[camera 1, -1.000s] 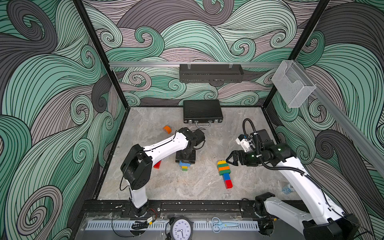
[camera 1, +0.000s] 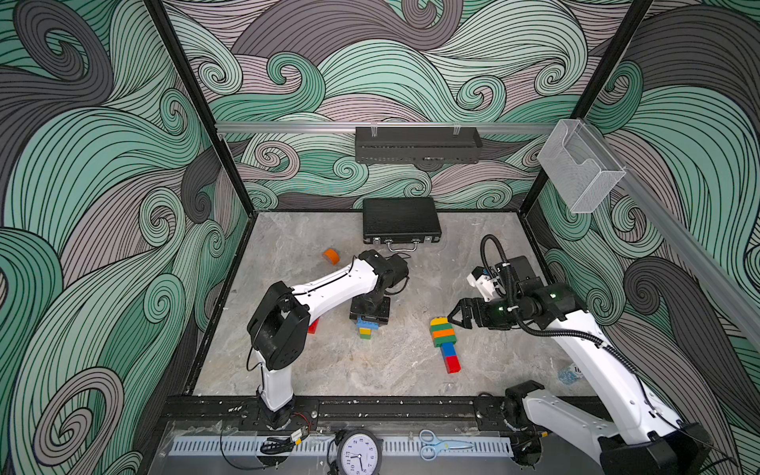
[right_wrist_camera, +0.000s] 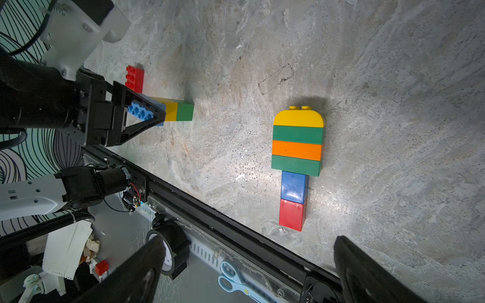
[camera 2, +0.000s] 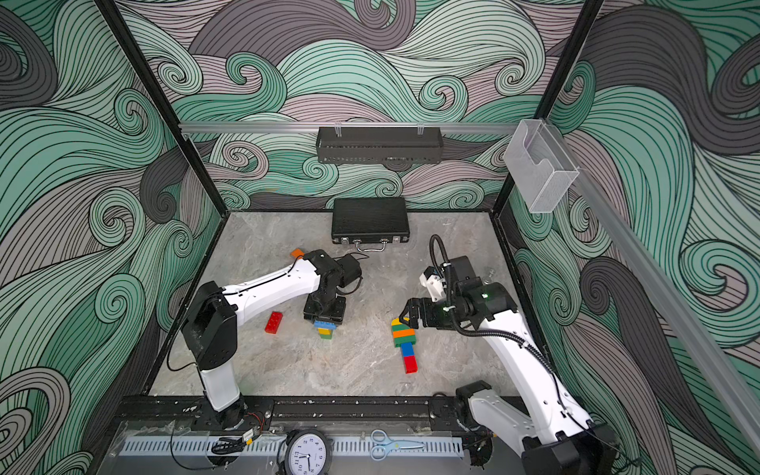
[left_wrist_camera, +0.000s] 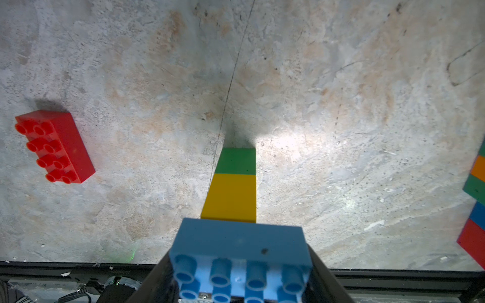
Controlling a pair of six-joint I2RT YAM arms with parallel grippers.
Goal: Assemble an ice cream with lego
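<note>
My left gripper (camera 1: 367, 318) is shut on a light blue brick (left_wrist_camera: 240, 237), which tops a yellow (left_wrist_camera: 228, 197) and green brick (left_wrist_camera: 236, 160) column. A loose red brick (left_wrist_camera: 60, 149) lies left of it in the left wrist view. At the right lies an assembled shape with a rounded yellow top (right_wrist_camera: 298, 117), green and orange layers (right_wrist_camera: 296, 149), and a stem of blue (right_wrist_camera: 293, 186) and red (right_wrist_camera: 291, 214) bricks. My right gripper (camera 1: 459, 313) stands open above and just right of that shape's top, nothing between its fingers.
An orange piece (camera 1: 331, 255) lies at the back left. A black briefcase (camera 1: 401, 217) sits against the back edge. The middle front and far left of the table are mostly clear. The front rail (right_wrist_camera: 212, 217) borders the work surface.
My left arm and gripper have shifted slightly toward the right with the held bricks. The right arm has not visibly moved.
</note>
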